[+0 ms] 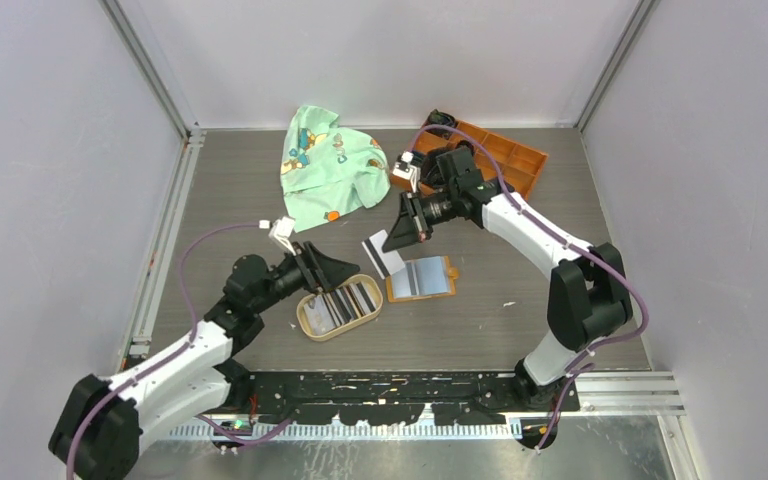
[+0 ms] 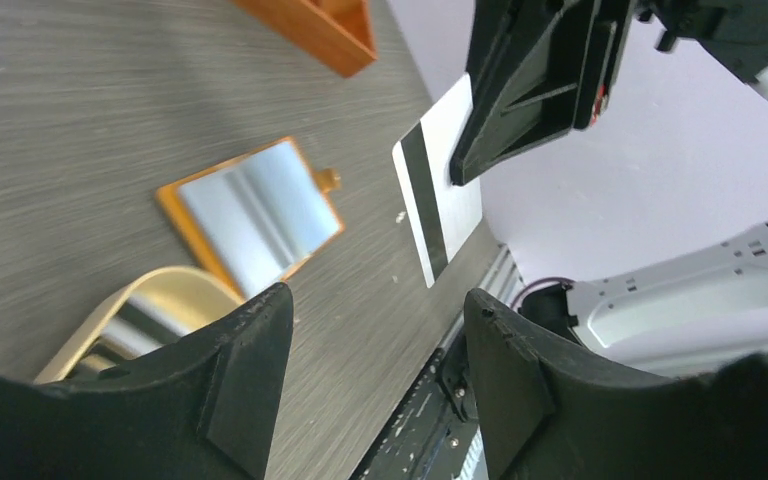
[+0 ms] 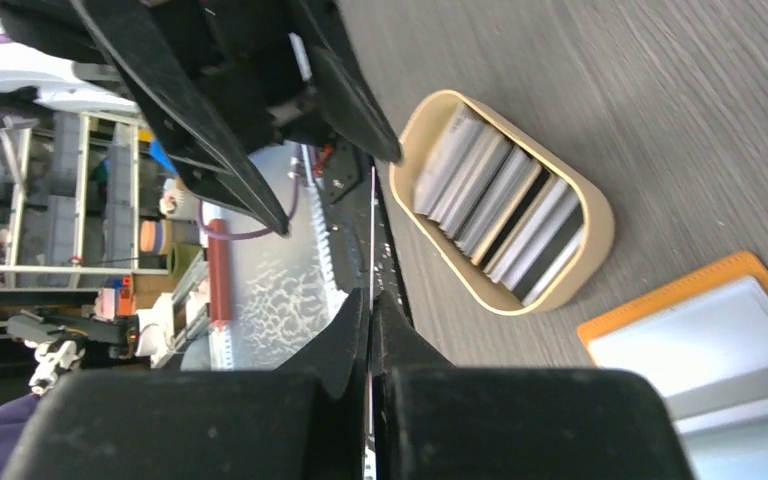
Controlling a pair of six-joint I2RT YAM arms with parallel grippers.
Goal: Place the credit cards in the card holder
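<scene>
A white card with a dark stripe (image 1: 378, 258) is held in my right gripper (image 1: 403, 235), raised above the table; the left wrist view shows it upright (image 2: 445, 222), the right wrist view edge-on (image 3: 371, 250). My left gripper (image 1: 330, 275) stands open, apart from the card, over a beige oval box (image 1: 368, 316) packed with cards standing in a row (image 3: 505, 205). Beside the box lies the card holder (image 1: 420, 277), an orange-edged folder with clear sleeves, open and flat on the table.
A green patterned cloth (image 1: 332, 175) lies at the back left. An orange compartment tray (image 1: 510, 160) with black coiled items is at the back right. The table's right side is clear.
</scene>
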